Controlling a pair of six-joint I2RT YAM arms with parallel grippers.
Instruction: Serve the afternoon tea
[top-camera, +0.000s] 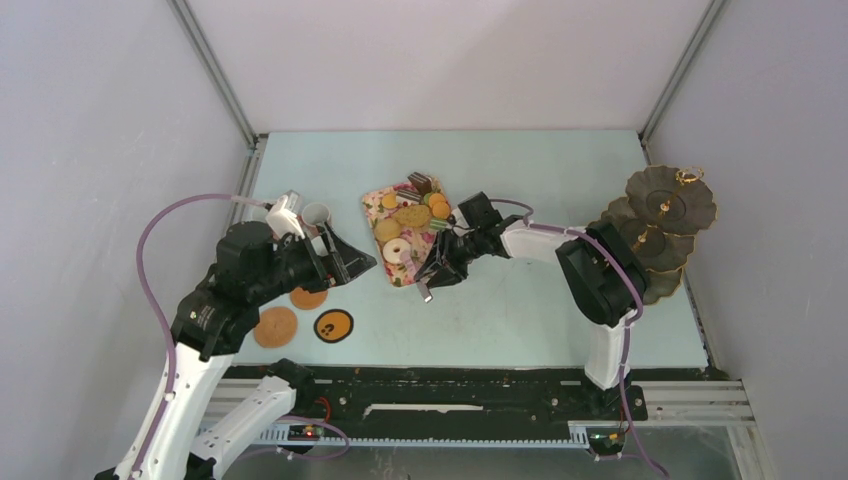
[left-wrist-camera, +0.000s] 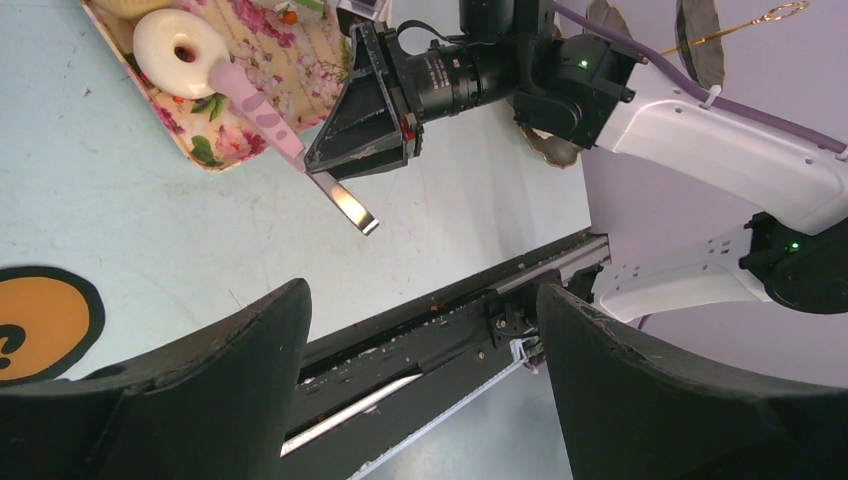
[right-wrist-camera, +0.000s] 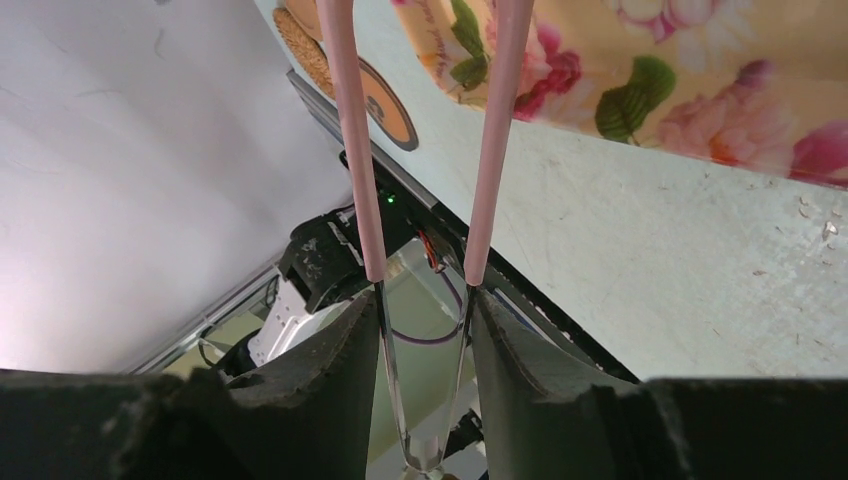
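My right gripper (top-camera: 432, 275) is shut on a pair of tongs with pink arms (left-wrist-camera: 262, 115) and a metal bend (left-wrist-camera: 350, 208). In the right wrist view the tongs' two pink arms (right-wrist-camera: 497, 140) stand apart, their ends beyond the frame's top. The left wrist view shows the tongs' pink end overlapping a white donut's edge (left-wrist-camera: 155, 55); whether they touch is unclear. This donut lies on a floral tray (top-camera: 400, 280) with several other snacks. My left gripper (top-camera: 352, 262) is open and empty, left of the tray. A dark tiered stand (top-camera: 662, 212) stands at the far right.
A white cup (top-camera: 316, 213) is partly behind the left arm. Round coasters (top-camera: 276, 327) and a black-rimmed one (top-camera: 334, 326) lie front left. The right arm covers part of the stand's lower tiers. Table room is free in front of the tray.
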